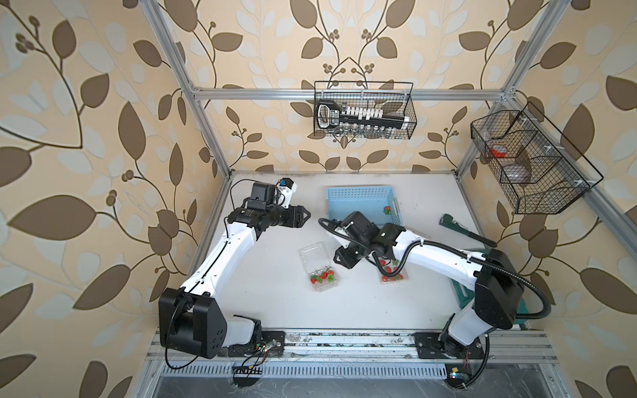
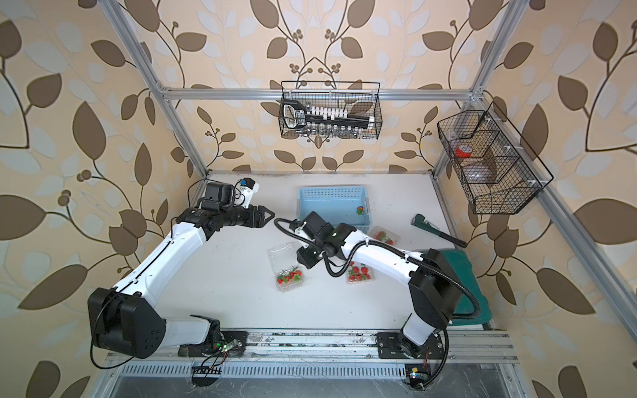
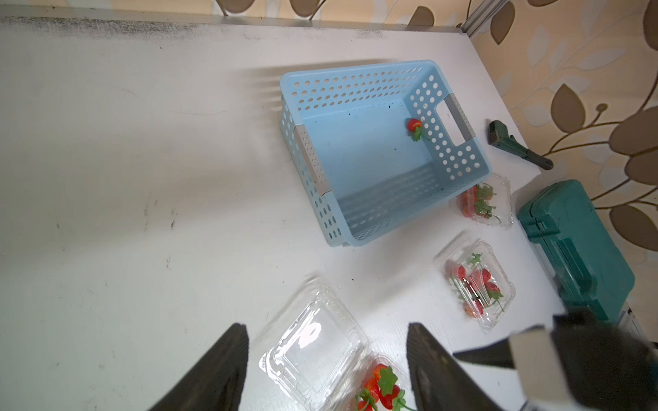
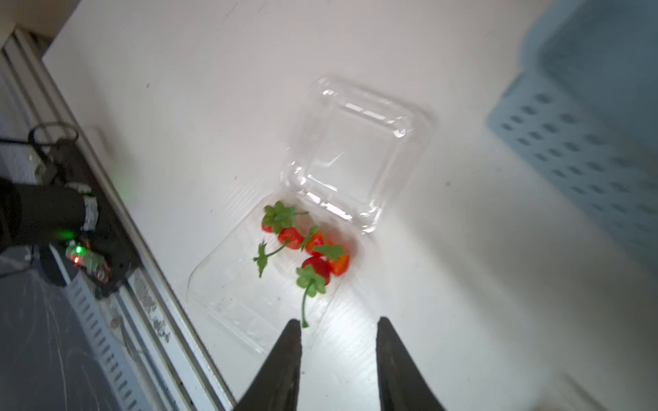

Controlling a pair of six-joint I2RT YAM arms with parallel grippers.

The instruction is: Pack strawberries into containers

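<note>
An unlidded clear container (image 4: 236, 291) stands with its lid (image 4: 356, 150) folded back flat on the table. Several strawberries (image 4: 315, 263) with green stems lie gathered along its lid side, and the rest of its floor is bare. One strawberry (image 3: 414, 126) sits alone in the blue basket (image 3: 370, 212). My right gripper hovers right of the open container, its fingers apart and nothing between them. Over the left part of the table my left gripper is open and empty.
Two closed containers of strawberries, one nearer (image 3: 483, 284) and one farther (image 3: 490, 202), stand in front of the basket's right end, the farther one off its front right corner. Beyond them are a green case (image 3: 582, 246) and a dark green tool (image 3: 517, 145). The table's left side is clear.
</note>
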